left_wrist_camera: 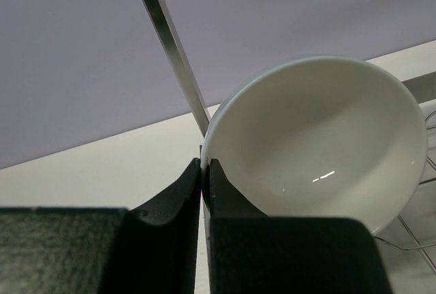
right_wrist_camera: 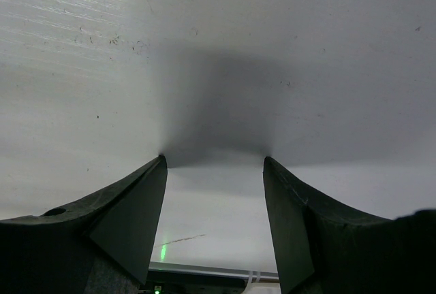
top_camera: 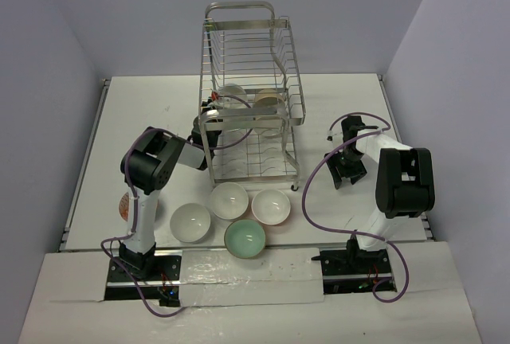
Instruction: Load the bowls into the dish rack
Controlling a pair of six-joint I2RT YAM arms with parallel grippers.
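Note:
My left gripper is shut on the rim of a white bowl point(left_wrist_camera: 313, 137), which is at the dish rack's left side, partly hidden behind the frame in the top view. The two-tier metal rack point(top_camera: 251, 177) holds pale bowls and a tan one point(top_camera: 268, 99) at the back of its lower level. On the table in front sit white bowls point(top_camera: 190, 223), a green bowl point(top_camera: 245, 239) and an orange patterned dish point(top_camera: 124, 205), partly hidden by the left arm. My right gripper stands part open at the table's right, low over bare surface, with nothing between its fingers.
Grey walls point(top_camera: 446, 121) enclose the white table point(top_camera: 135, 97) at the back and sides. The table is clear at the back left and to the right of the rack, around the right arm. The front middle is crowded with bowls.

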